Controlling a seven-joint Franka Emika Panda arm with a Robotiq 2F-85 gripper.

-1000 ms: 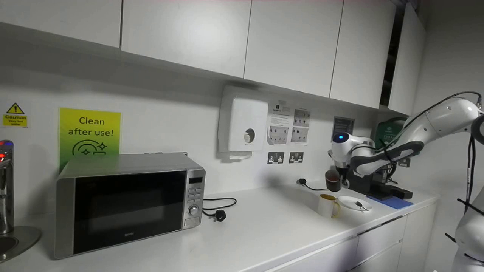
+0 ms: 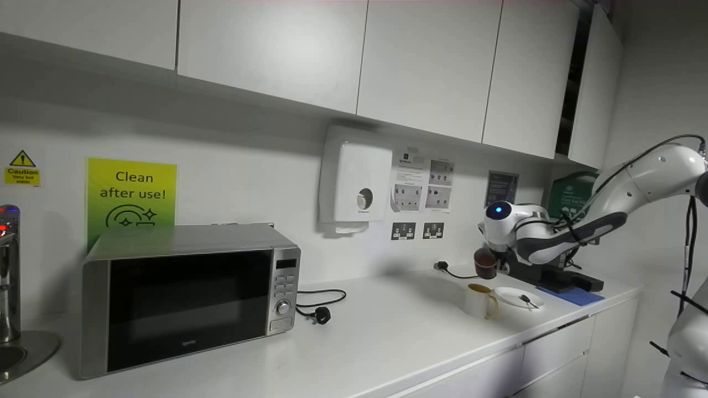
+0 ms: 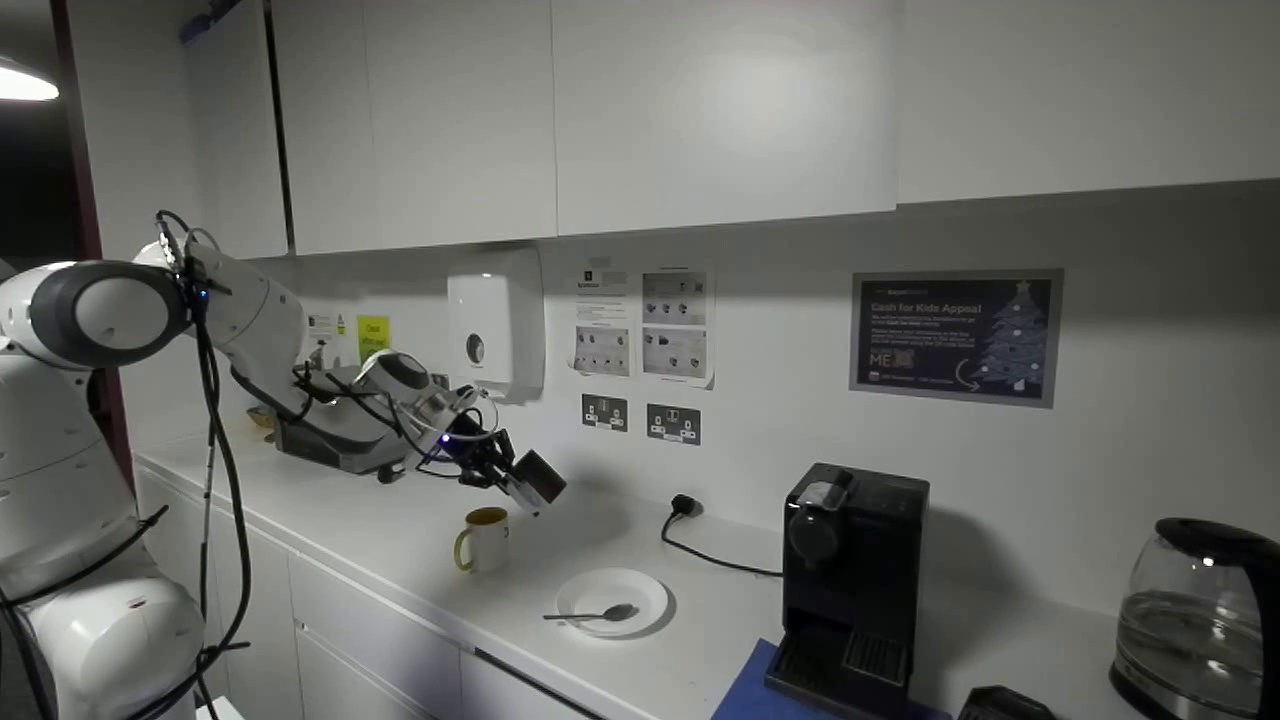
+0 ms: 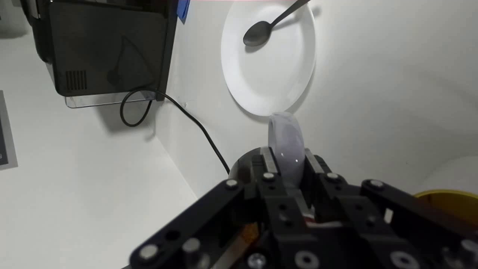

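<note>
A dark mug [image 2: 485, 264] hangs in the air above the counter, its pale handle [image 4: 286, 141] pinched between the fingers of my gripper. In exterior view 2 the dark mug [image 3: 540, 476] looks tilted. Most of its body is hidden behind the fingers in the wrist view. Close below, a white mug with a yellow handle and yellow inside [image 3: 485, 540] stands upright on the counter. Beside it lies a white plate [image 3: 576, 590] with a dark spoon [image 3: 615, 613] resting on it.
A black coffee machine [image 3: 854, 576] stands on a blue mat [image 3: 750, 682] past the plate, its cable [image 3: 720, 558] trailing along the wall. Far right is a glass kettle [image 3: 1182, 618]. Between the microwave [image 2: 189, 298] and the white mug the counter is mostly clear.
The wrist has dipped slightly, and the held dark mug has shifted a little with its tilt changed. The white mug, plate and spoon have not moved.
</note>
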